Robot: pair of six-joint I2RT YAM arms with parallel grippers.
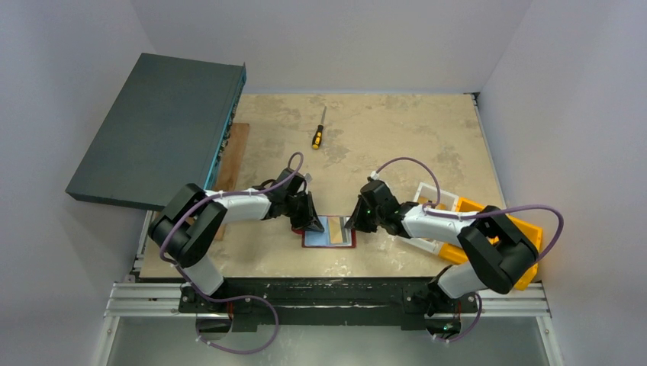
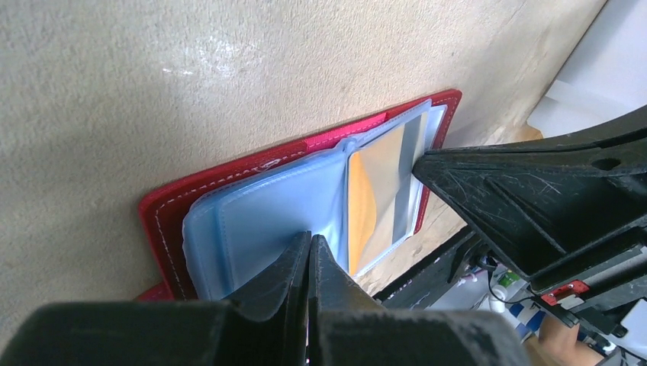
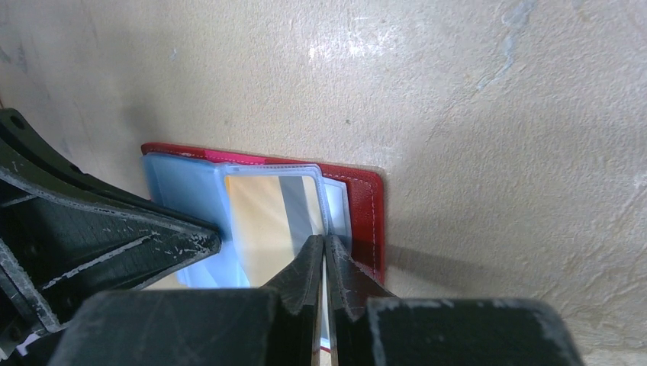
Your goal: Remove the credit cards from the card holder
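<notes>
Lying open on the table, the red card holder [image 1: 329, 245] has bluish clear sleeves [image 2: 263, 206]. A beige card [image 3: 259, 217] with an orange part and a grey stripe shows inside one sleeve. My left gripper is shut with its tips at the blue sleeve on the holder's left part. At the sleeve edge near the holder's right side, my right gripper is shut as well. Nothing clearly shows between either pair of fingers; whether a thin sleeve edge is pinched is hidden.
A screwdriver [image 1: 317, 136] lies farther back on the table. At the right, a yellow bin [image 1: 525, 229] stands partly behind the right arm. A large dark panel [image 1: 160, 126] occupies the left. The table in front of the holder is clear.
</notes>
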